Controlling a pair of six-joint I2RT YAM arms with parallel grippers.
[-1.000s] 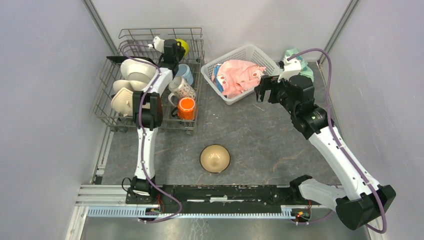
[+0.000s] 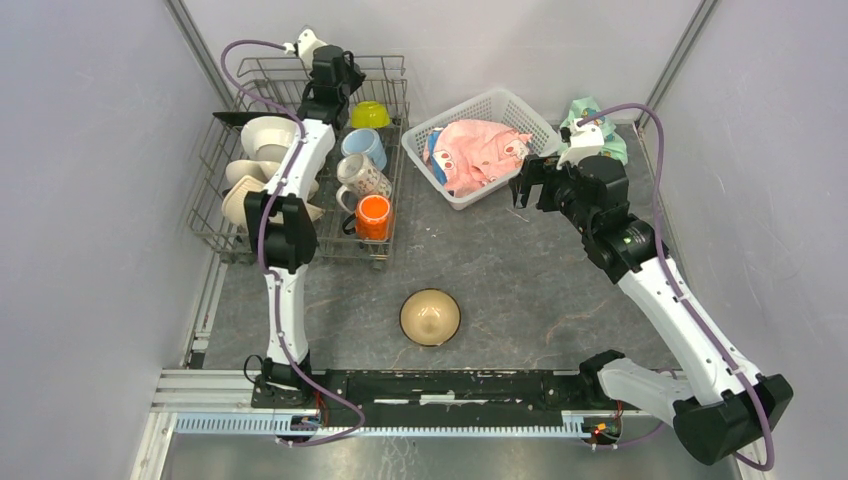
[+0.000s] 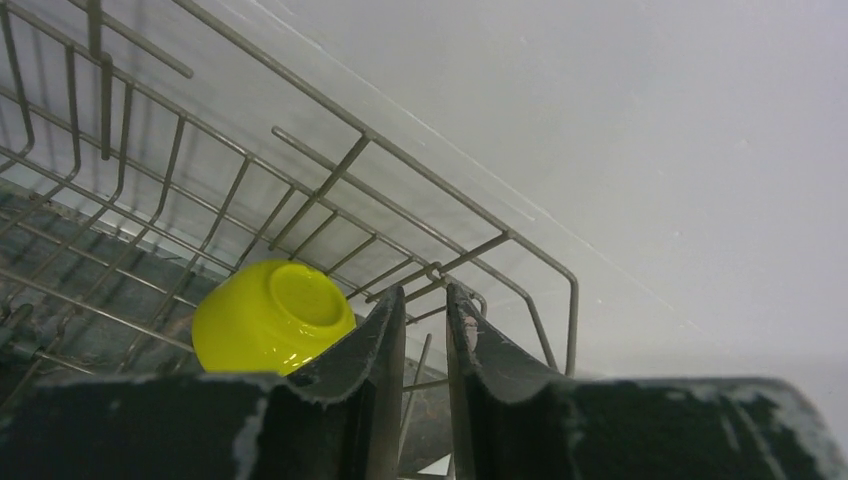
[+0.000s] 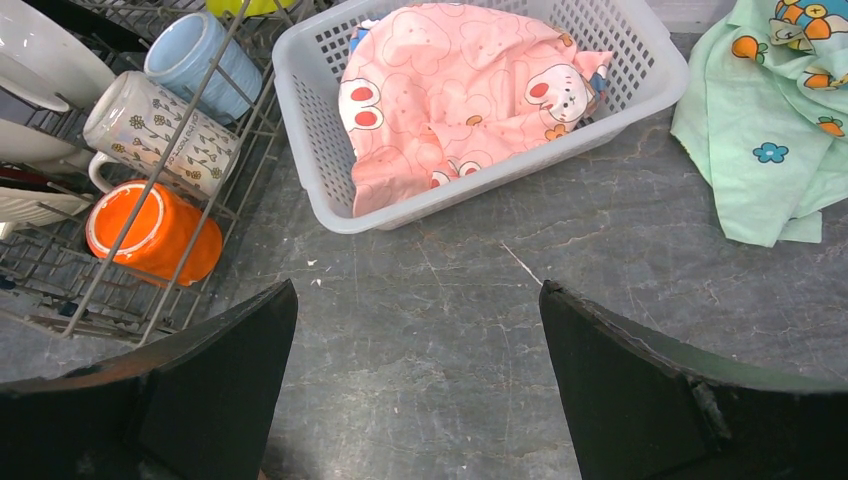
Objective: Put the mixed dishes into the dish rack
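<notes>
My left gripper (image 2: 343, 72) is raised at the back of the dish rack (image 2: 215, 170), its fingers part open with nothing seen between them. A yellow bowl (image 3: 268, 318) lies tipped bottom-up in the rack just beside it. The rack also holds white bowls, a blue mug (image 2: 364, 146), a patterned mug (image 4: 160, 135) and an orange mug (image 4: 155, 232). A tan bowl (image 2: 429, 318) stands on the grey counter. My right gripper (image 2: 530, 180) hangs open over the counter at the right, empty.
A white basket (image 2: 458, 198) with pink cloth stands right of the rack, a green cloth (image 4: 750, 180) beside it. The middle and right of the counter are otherwise free. Walls close in at the back and both sides.
My left gripper has moved toward the back wall, away from the yellow bowl, which is now uncovered in the top view. The right arm has barely moved.
</notes>
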